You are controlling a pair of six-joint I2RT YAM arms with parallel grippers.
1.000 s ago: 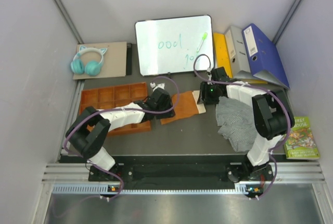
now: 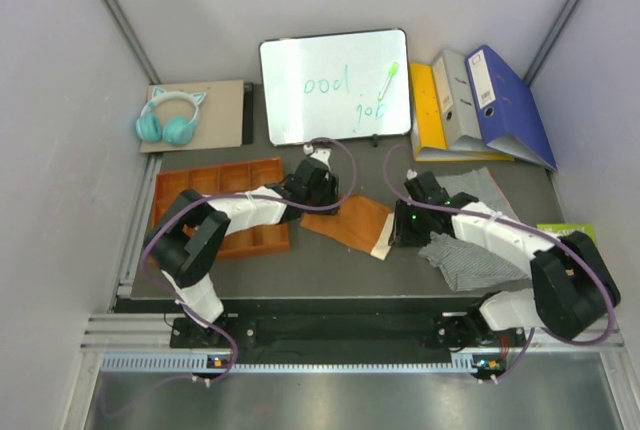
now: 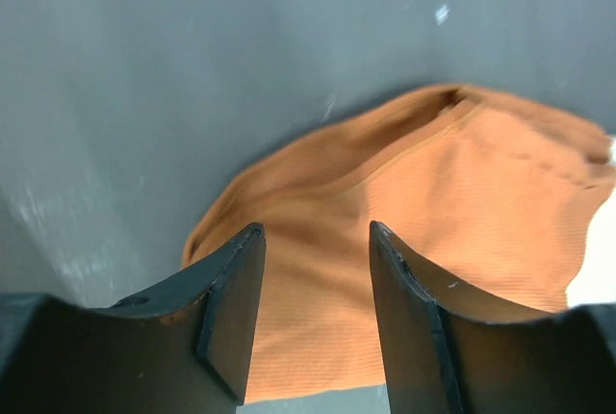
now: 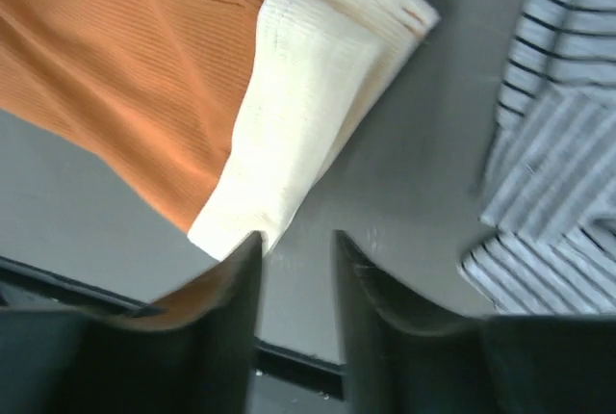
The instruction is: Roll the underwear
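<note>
The orange underwear [image 2: 352,223], folded into a strip with a white waistband [image 4: 294,96] at its right end, lies slantwise on the dark table. In the left wrist view, my left gripper stands open above the orange cloth [image 3: 318,289], with no fabric clearly pinched. Past the lower end of the waistband is my right gripper, its fingers parted and nothing visible between them but table. The underwear's left end shows just in front of my left gripper in the top view.
Grey striped cloth [image 2: 466,262] lies heaped under the right arm. An orange compartment box [image 2: 215,182] sits beneath the left arm. Behind are a whiteboard [image 2: 335,75] and several binders [image 2: 428,110]. The table's front strip is bare.
The underwear has turned, its waistband end swinging toward the table's front. My right gripper has come forward; the left one has shifted slightly right and back.
</note>
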